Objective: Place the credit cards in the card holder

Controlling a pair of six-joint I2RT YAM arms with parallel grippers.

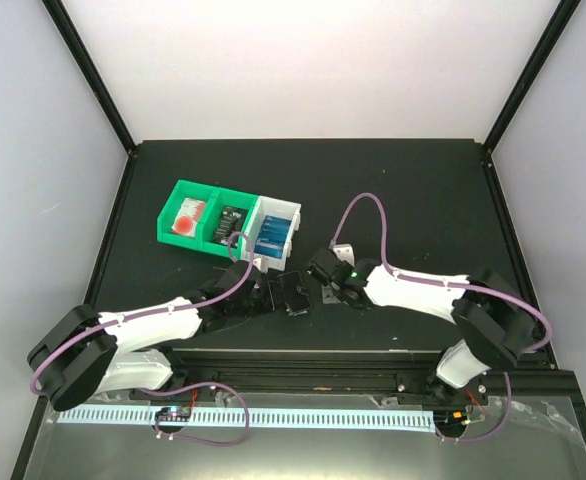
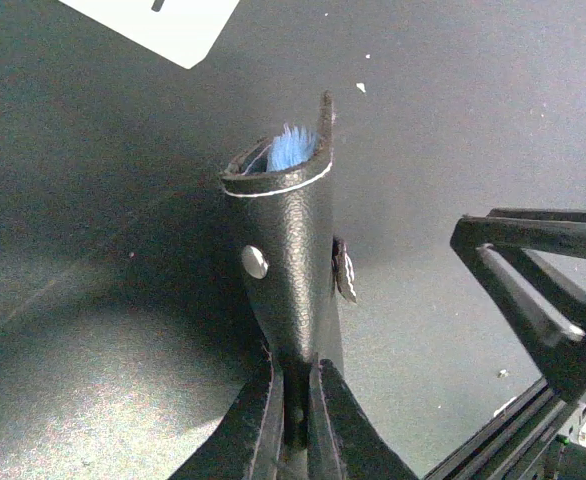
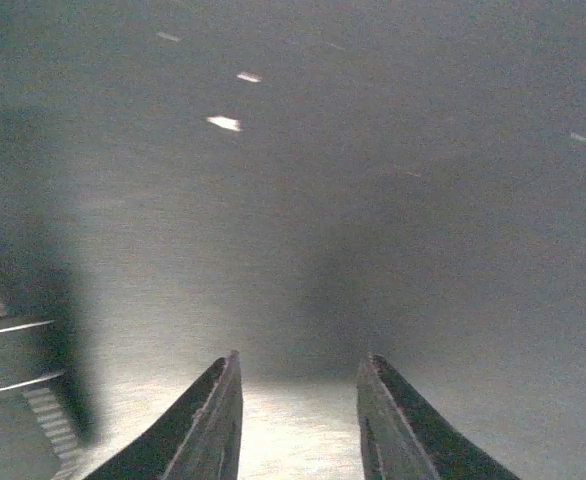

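Observation:
A black leather card holder with a snap button stands upright in my left gripper, which is shut on its lower end; something blue shows in its mouth. In the top view the holder lies between my two grippers. My right gripper is apart from it, to the right, part open with only bare dark mat between its fingertips. A white bin with blue cards sits behind the holder.
A green divided bin with a red-and-white item and dark items adjoins the white bin. The back and right of the black mat are clear.

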